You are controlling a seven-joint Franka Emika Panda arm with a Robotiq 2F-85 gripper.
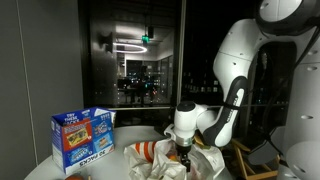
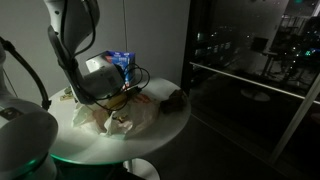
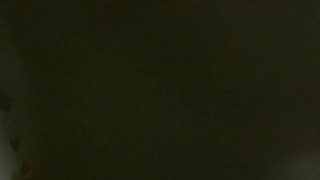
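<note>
My gripper (image 1: pixel 184 158) points down into a crumpled white plastic bag (image 1: pixel 148 168) on the round table. Bag folds hide most of its fingers, so how its fingers stand and whether anything is between them does not show. Beside the gripper, an orange-and-white striped item (image 1: pixel 141 150) shows at the bag. The exterior view from the other side also has the bag (image 2: pixel 100 122) around the lower end of the arm. The wrist view is almost wholly dark, with only faint pale patches at its lower corners.
A blue and red snack box (image 1: pixel 84 138) stands upright on the white table (image 1: pixel 124 136), left of the bag. A dark object (image 2: pixel 174 102) lies near the table's edge. Some bare tabletop (image 2: pixel 165 130) shows in front of it.
</note>
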